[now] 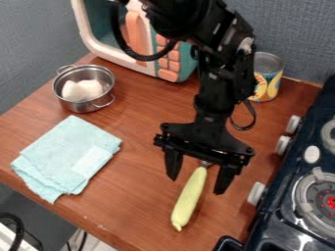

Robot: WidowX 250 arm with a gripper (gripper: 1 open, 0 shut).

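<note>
My black gripper (197,171) is open over the wooden table, its two fingers spread apart. A pale yellow elongated object (186,206), like a corn cob, lies lengthwise on the table just below and between the fingers, its far end partly under the gripper. Whether the fingers touch it is hard to tell. A folded light blue cloth (59,157) lies to the left. Behind it stands a metal pot (96,103) with a white round item in it.
A stove (309,158) with knobs fills the right side. A can (265,82) stands at the back right, a pink-and-teal toy kitchen piece (157,61) at the back. The table's front edge is near the bottom.
</note>
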